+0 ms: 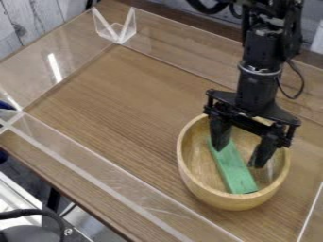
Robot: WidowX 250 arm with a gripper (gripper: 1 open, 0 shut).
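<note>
My gripper (243,142) is at the right, reaching down from above into a tan wooden bowl (202,180), its dark fingers spread over the bowl's rim and inside. A green elongated object (232,175) lies in the bowl, below and between the fingers. Whether the fingers touch it is unclear.
Bare wooden table (101,104) fills the left and middle. A small clear container (115,25) stands at the back left. A black cable (32,216) lies at the lower left.
</note>
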